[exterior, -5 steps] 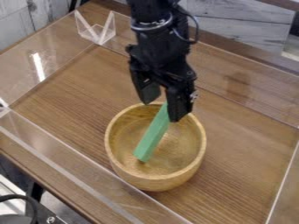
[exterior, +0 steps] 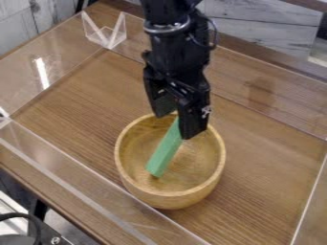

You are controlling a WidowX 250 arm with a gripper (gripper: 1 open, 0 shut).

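Note:
The black robot arm hangs from the top centre, its gripper (exterior: 177, 115) low over the back of a round yellow bowl (exterior: 141, 172). A green elongated object (exterior: 163, 151) lies diagonally inside the bowl, its upper end near or behind the gripper. I cannot tell whether the gripper is open or shut, or whether it touches the green object.
The wooden table (exterior: 71, 115) is clear to the left and right of the bowl. A clear plastic piece (exterior: 105, 29) stands at the back left. Transparent edging runs along the table's sides, and a dark cable lies at the bottom left.
The arm and gripper have shifted and turned slightly over the bowl. The bowl and green object look unmoved.

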